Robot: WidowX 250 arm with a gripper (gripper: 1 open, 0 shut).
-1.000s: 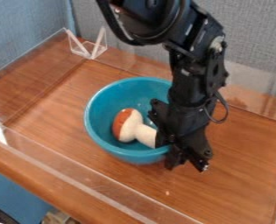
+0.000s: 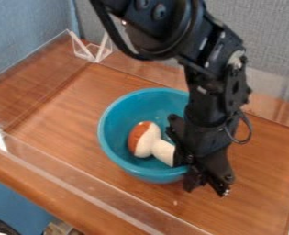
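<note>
A round teal bowl (image 2: 119, 110) stands on the wooden surface, partly behind my black gripper (image 2: 198, 178). Inside the bowl lies a mushroom-like object (image 2: 146, 139) with an orange-red cap and a white stem, the stem pointing toward my gripper. The gripper reaches down over the bowl's right side; its fingertips are dark and crowded against the rim, so what is between them is hard to see.
The wooden surface (image 2: 61, 110) is clear to the left of the bowl and to the right of the gripper. Transparent edging and white brackets line its borders. Grey and blue walls stand behind.
My gripper has moved slightly right and down in the view. The bowl has shifted a little the same way, with the mushroom-like object in it.
</note>
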